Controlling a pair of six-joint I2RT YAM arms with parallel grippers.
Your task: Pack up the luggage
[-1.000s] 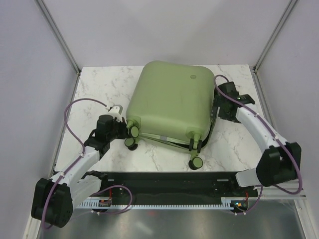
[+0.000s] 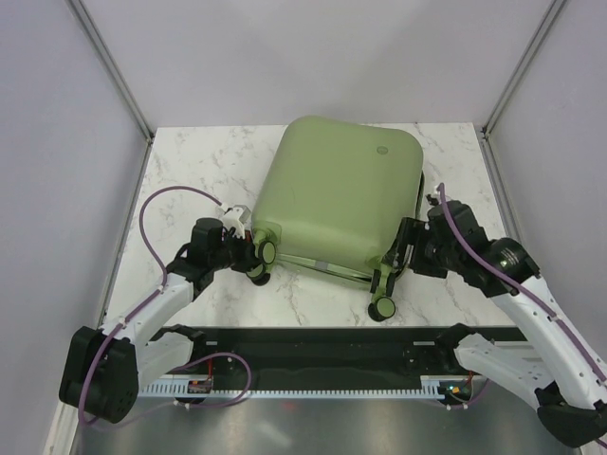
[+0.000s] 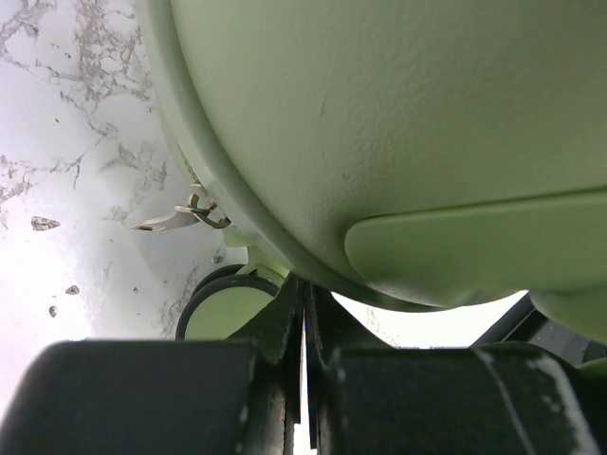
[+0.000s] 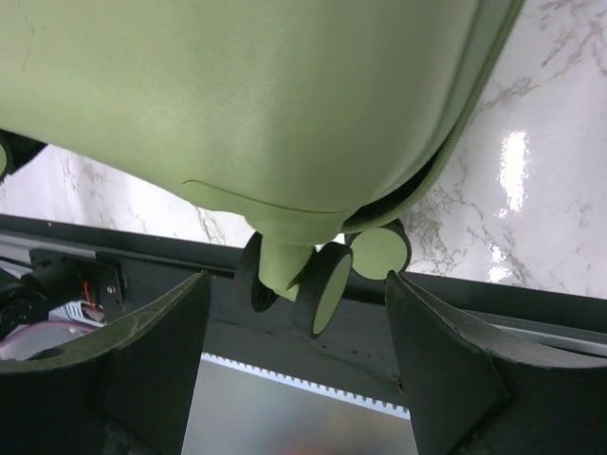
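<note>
A green suitcase (image 2: 332, 194) lies closed or nearly so on the marble table, turned slightly, its wheeled end toward me. My left gripper (image 2: 254, 252) is at its left front corner by the wheels. In the left wrist view the left gripper's fingers (image 3: 285, 318) are together at the suitcase's rim, near a metal zipper pull (image 3: 171, 220); whether anything thin is between them is hidden. My right gripper (image 2: 391, 254) is at the right front corner. The right wrist view shows its fingers (image 4: 156, 327) apart, with the wheel mount (image 4: 285, 261) beyond the gap.
Clear marble tabletop (image 2: 190, 161) surrounds the suitcase at left and front. A dark rail (image 2: 313, 355) runs along the table's front edge. Grey walls (image 2: 57, 190) stand on the left, right and back.
My right gripper has come forward from the suitcase's right side to its front right corner. The suitcase has shifted a little to the right, and the left gripper has moved slightly right too.
</note>
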